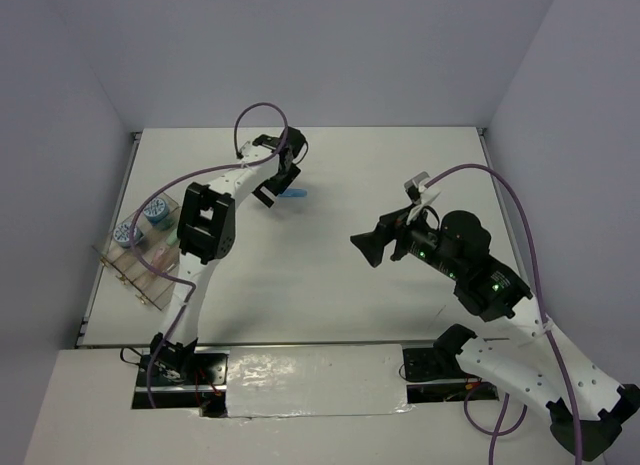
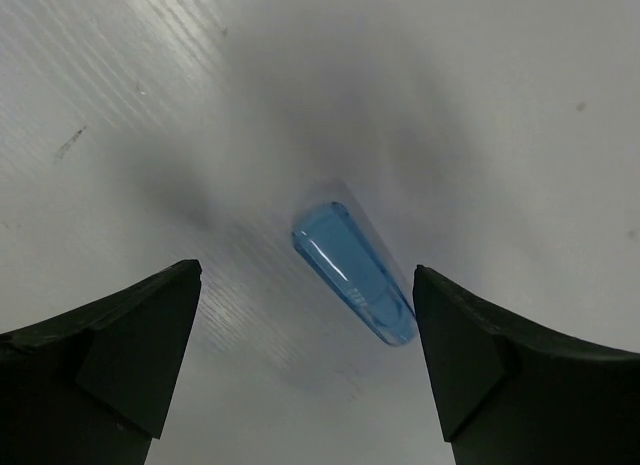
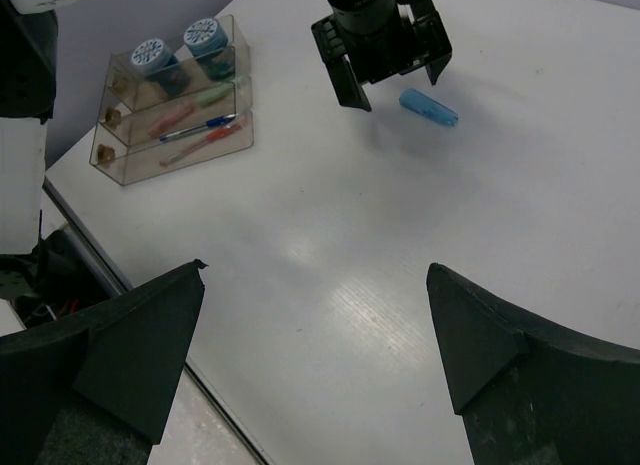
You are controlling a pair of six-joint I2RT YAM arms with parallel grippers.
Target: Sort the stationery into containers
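Note:
A small blue translucent stick [image 2: 355,273], perhaps an eraser or correction tape, lies flat on the white table. In the left wrist view it shows between and beyond the spread fingers of my left gripper, which is open and holds nothing. From above, the left gripper [image 1: 277,190] is right beside the blue stick [image 1: 293,193]. My right gripper [image 1: 372,248] stands open and empty over the table's right half. The clear compartment organizer [image 3: 185,155] at the left holds two blue-lidded jars [image 3: 206,37], a blue pen [image 3: 198,128] and red and green items.
My left arm [image 1: 207,225] reaches across the organizer's right side and hides part of it in the top view. Bare white table [image 1: 310,275] lies between the two arms. Grey walls [image 1: 310,55] bound the back and sides.

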